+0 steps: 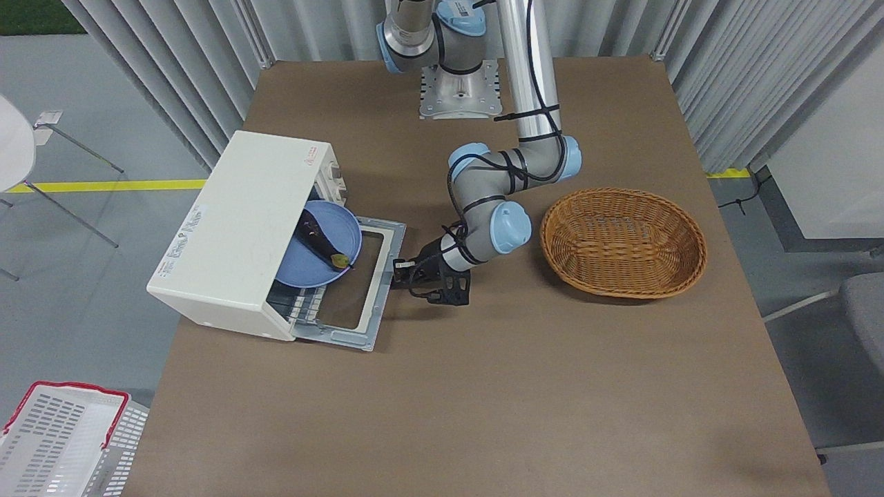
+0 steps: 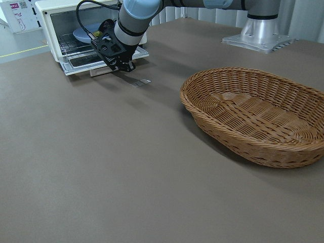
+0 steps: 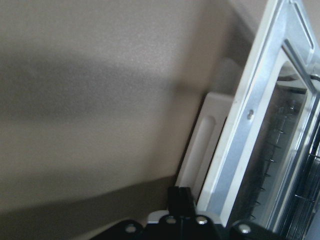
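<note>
A white toaster oven point(image 1: 224, 223) has its glass door point(image 1: 372, 337) folded down. Inside, a blue plate point(image 1: 311, 268) holds a dark eggplant point(image 1: 319, 237). My gripper is low at the door's outer edge, its black fingertips against or just above the pale handle point(image 3: 205, 145) there. The fingertips appear together; whether anything is between them is hidden. In the camera left view the gripper point(image 2: 124, 65) points down beside the open door.
A wicker basket point(image 1: 623, 240) sits on the brown table point(image 1: 497, 397) to the right of the arm. The front of the table is clear. A white laundry basket point(image 1: 66, 431) stands on the floor at lower left.
</note>
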